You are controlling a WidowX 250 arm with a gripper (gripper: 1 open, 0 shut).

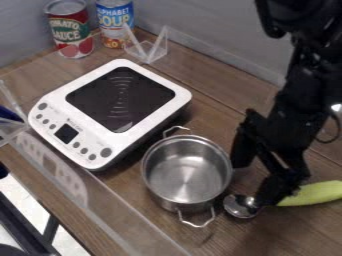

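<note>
My black gripper (261, 165) hangs low at the right side, open, its fingers just beside the steel pot (186, 173) and over a metal utensil (242, 206) on the wooden table. A yellow-green long object (315, 194) lies to the right, partly hidden behind the gripper. The pot has two wire handles and looks empty.
A white induction cooker (110, 112) fills the left middle. A tomato sauce can (72, 30) and an alphabet soup can (115, 22) stand at the back left. The table (214, 80) is clear behind the pot.
</note>
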